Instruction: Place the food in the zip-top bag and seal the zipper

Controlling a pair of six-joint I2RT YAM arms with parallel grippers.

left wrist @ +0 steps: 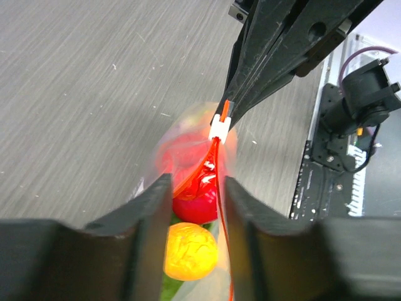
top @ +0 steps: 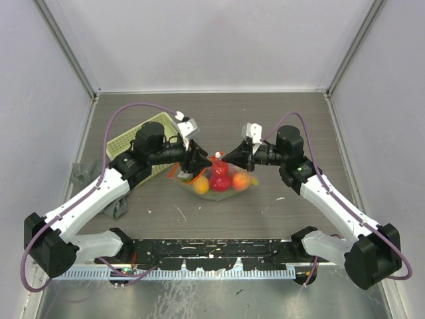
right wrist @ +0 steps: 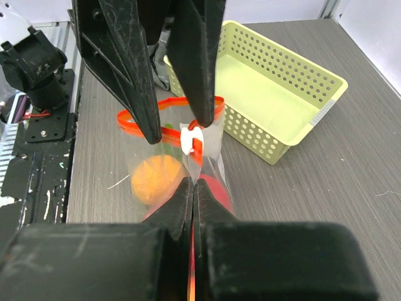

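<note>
A clear zip top bag (top: 216, 194) with an orange zipper strip (right wrist: 169, 134) holds a yellow-orange piece (left wrist: 191, 251), red pieces (top: 220, 182), an orange one (top: 241, 181) and something green. Beyond the white slider (right wrist: 192, 140) the strip spreads into an open loop. My right gripper is shut on the bag's edge, its tips just short of the slider. My left gripper stands part open, its two fingers (right wrist: 203, 116) apart, with the strip running through the gap. The slider sits beyond its tips, not clamped.
A pale green perforated basket (right wrist: 282, 81), empty where it shows, stands behind the left arm. A crumpled grey cloth (top: 116, 207) lies at the left. The table's right side and back are clear.
</note>
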